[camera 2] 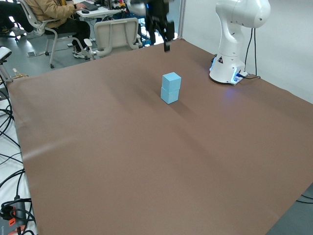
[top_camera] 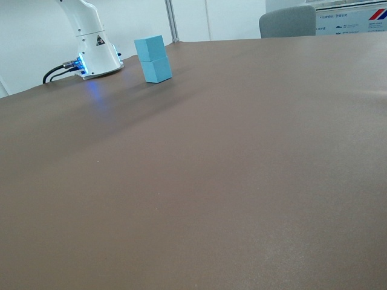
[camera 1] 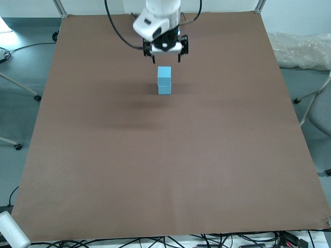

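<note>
Two light blue cubes are stacked on the brown table (camera 1: 170,155), the upper cube (top_camera: 150,49) squarely on the lower cube (top_camera: 156,70); the stack also shows in the right view, upper cube (camera 2: 171,81) above lower cube (camera 2: 169,97). My gripper (camera 1: 166,59) hangs above and behind the stack in the left view, its two black fingers apart with nothing between them, clear of the cubes. In the right view its dark body is at the top, partly cut off; in the top view it is out of frame.
The white robot base (camera 2: 226,68) stands at the table's back edge. The rest of the table is bare. Chairs (camera 2: 117,36), a seated person and cables lie beyond the table's edges.
</note>
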